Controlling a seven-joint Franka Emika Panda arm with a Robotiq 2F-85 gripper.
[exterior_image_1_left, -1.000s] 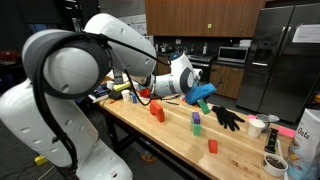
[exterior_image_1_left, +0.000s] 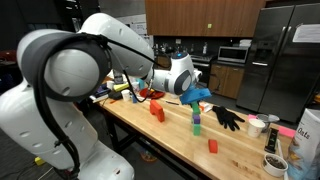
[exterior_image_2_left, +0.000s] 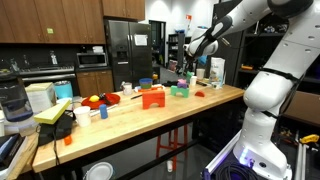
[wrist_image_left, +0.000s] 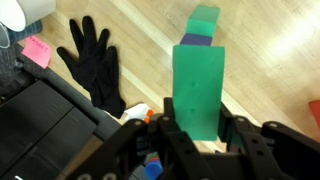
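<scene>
A green block (wrist_image_left: 198, 90) is gripped between the fingers of my gripper, which is shut on it. Behind that block in the wrist view stand a purple block (wrist_image_left: 196, 40) and another green block (wrist_image_left: 203, 20). From exterior view 1, my gripper (exterior_image_1_left: 194, 98) hangs above the purple block (exterior_image_1_left: 196, 119), which rests on the lower green block (exterior_image_1_left: 196, 130). The held block lines up over this stack from that side; whether they touch, I cannot tell.
A black glove (wrist_image_left: 97, 65) lies beside the stack, with a white cup (exterior_image_1_left: 256, 128) further along. One red block (exterior_image_1_left: 213, 146) sits alone on the wooden table, and larger red pieces (exterior_image_1_left: 157, 110) stand on the other side. Bare tabletop surrounds the stack's near side.
My gripper has shifted slightly left in exterior view 1, carrying the green block, which has gone from tilted to more upright above the purple block. The stack has stayed put.
</scene>
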